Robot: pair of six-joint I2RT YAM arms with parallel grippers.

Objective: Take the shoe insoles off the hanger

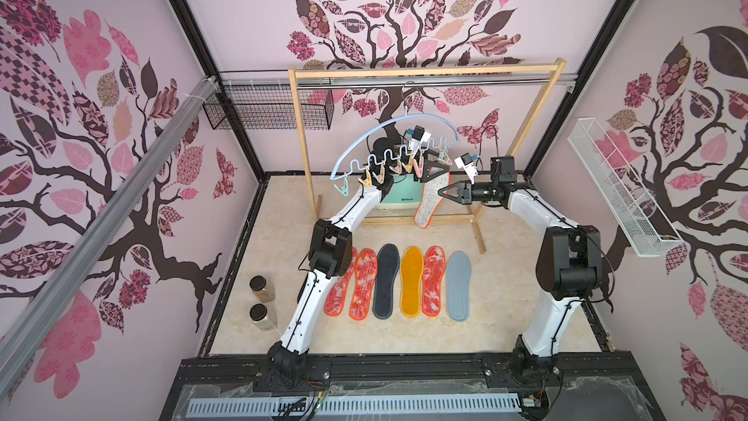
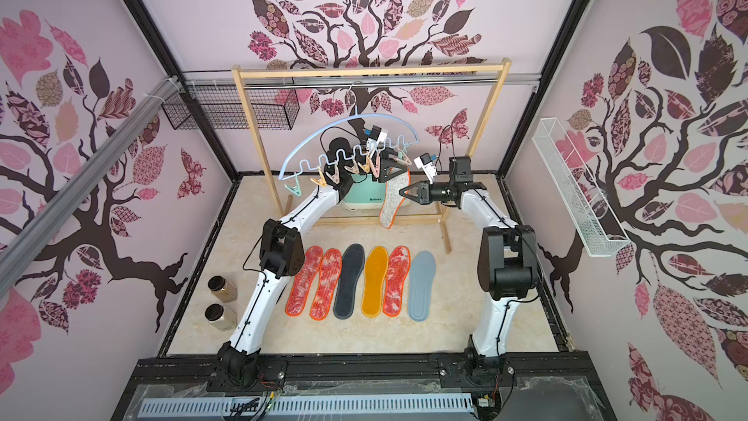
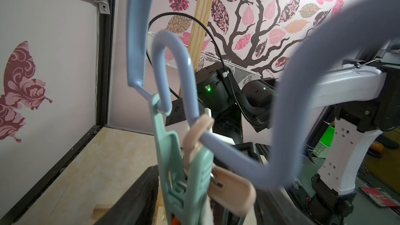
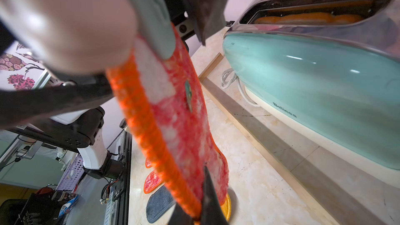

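Note:
The blue hanger [image 1: 387, 126] hangs from the wooden rack, with several clips along its bar. At its right end, the green clip [image 3: 183, 162] and a peach clip [image 3: 233, 187] are between the spread fingers of my left gripper, which is open. A red-and-white insole with an orange edge [image 4: 179, 112] hangs there; the green clip's tip still rests against its upper part. My right gripper is shut on the insole's edge lower down. The insole's top end is partly hidden behind the peach clip and left fingers.
On the table lie several insoles, among them a yellow one [image 1: 411, 280], a dark one [image 1: 385, 280] and a grey-blue one [image 1: 459, 285]. A mint toaster [image 4: 308, 79] stands behind the hanging insole. Two jars [image 1: 262, 315] sit at the left.

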